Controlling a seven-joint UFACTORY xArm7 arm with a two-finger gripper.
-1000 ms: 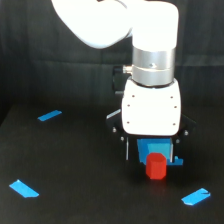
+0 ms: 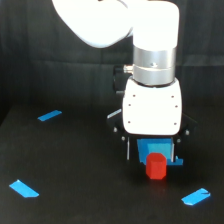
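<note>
A red block [image 2: 156,167] with a faceted outline stands on the dark table, right of the middle of the view. Just behind it is a blue object [image 2: 148,146], partly covered by the block and by my hand; its full shape is hard to make out. My gripper [image 2: 150,157] points down over this spot. Its thin fingers [image 2: 127,150] are spread wide, one on each side of the blue object in this view. Nothing appears clasped between them. Depth between the fingertips and the objects cannot be told from this one view.
Blue tape strips lie flat on the table: one at the back left [image 2: 50,115], one at the front left [image 2: 24,189] and one at the front right [image 2: 196,197]. A dark curtain [image 2: 40,60] hangs behind. The table's left and front are otherwise clear.
</note>
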